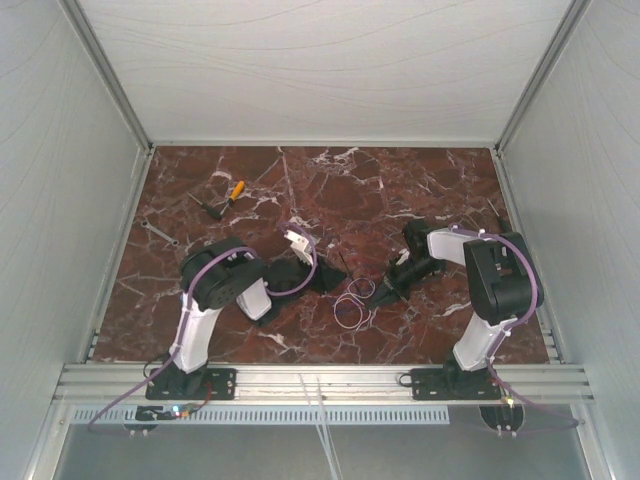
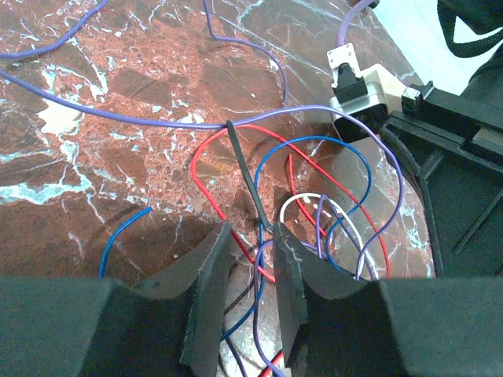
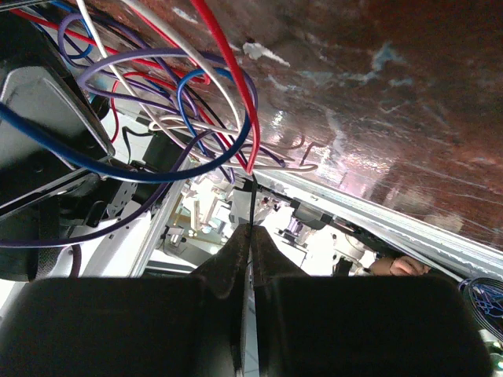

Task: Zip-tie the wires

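A loose bundle of coloured wires lies on the marble table in loops of red, blue, white and purple. One end of a black zip tie sticks up from them in the left wrist view. My left gripper is part open over the bundle, the zip tie's lower part near its right fingertip; whether they touch I cannot tell. In the right wrist view a thin black strip of zip tie runs from the gathered wires into my right gripper, which is shut on it.
A purple cable crosses above the wires in the left wrist view. At the table's left lie a wrench and an orange-handled tool, with a dark tool beside it. The back of the table is clear.
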